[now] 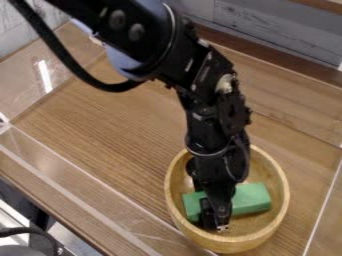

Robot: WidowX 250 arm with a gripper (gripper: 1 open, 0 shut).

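My gripper point(214, 205) reaches down into a round wooden bowl point(269, 170) at the lower right. It is shut on a green block point(247, 200) that lies inside the bowl. The black fingers cover part of the block, so its middle is partly hidden.
The bare wooden tabletop point(100, 135) is clear to the left and behind the bowl. A pale wooden wall point(247, 30) runs along the back. A black cable crosses the lower left corner.
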